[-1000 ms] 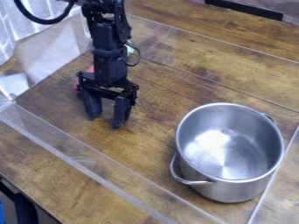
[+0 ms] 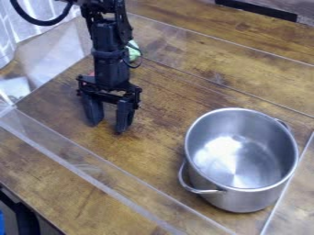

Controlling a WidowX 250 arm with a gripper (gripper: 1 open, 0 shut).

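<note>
The black robot gripper (image 2: 108, 115) is low over the wooden table on the left, its two fingers pointing down at the surface; whether anything is between them cannot be made out. Behind the arm, mostly hidden, are a small green object (image 2: 134, 48) and a bit of something red. A large steel pot (image 2: 240, 156) with side handles stands at the right front.
Clear plastic walls (image 2: 92, 174) border the work area on the left and front. The middle and back of the wooden table (image 2: 208, 64) are clear.
The arm and gripper have shifted slightly to the left; less of the red object shows beside them. The pot has not moved.
</note>
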